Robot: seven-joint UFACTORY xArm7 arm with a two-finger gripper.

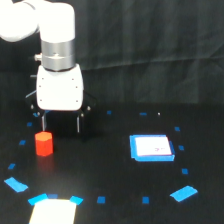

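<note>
My white gripper hangs at the upper left, open, with its dark fingers apart just above and behind a red block. Nothing shows between the fingers. The red block stands on the black table.
A blue-edged white pad lies right of centre. A pale yellow square sits at the front left edge. Small blue tape marks are scattered over the table. The middle of the table is clear.
</note>
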